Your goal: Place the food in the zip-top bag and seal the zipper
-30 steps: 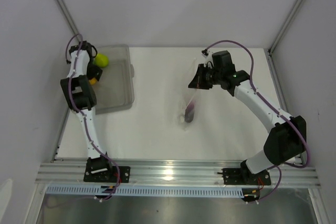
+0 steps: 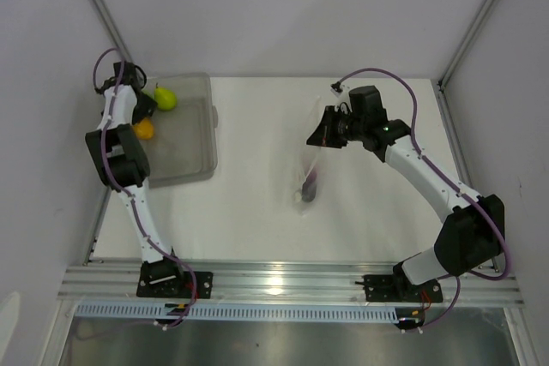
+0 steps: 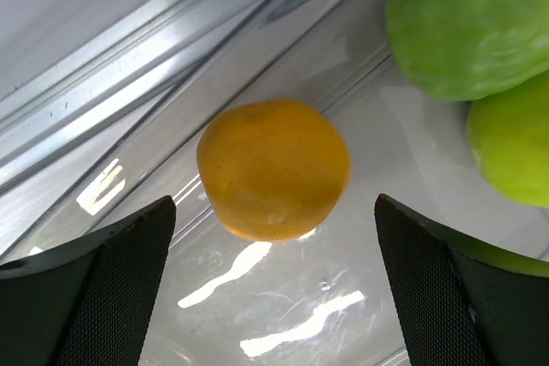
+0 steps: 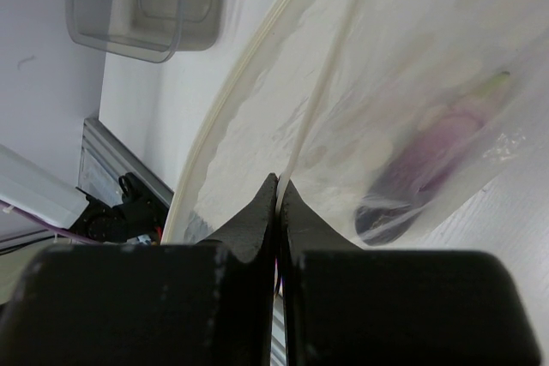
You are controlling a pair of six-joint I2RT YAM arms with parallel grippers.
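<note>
In the left wrist view my open left gripper is over a round orange fruit (image 3: pixel 273 165) in the clear container (image 2: pixel 184 147); a green fruit (image 3: pixel 463 19) and a yellow-green one (image 3: pixel 506 143) lie beside it. My right gripper is shut on the rim of the zip bag (image 4: pixel 334 83), holding it up over the table. A purple eggplant (image 4: pixel 420 169) lies inside the bag.
The white table (image 2: pixel 249 212) is clear between the container and the bag and in front of both. Metal rails border the table on the sides.
The left arm has shifted left over the container, uncovering more of the orange fruit in the top view. The right arm and bag are almost unchanged.
</note>
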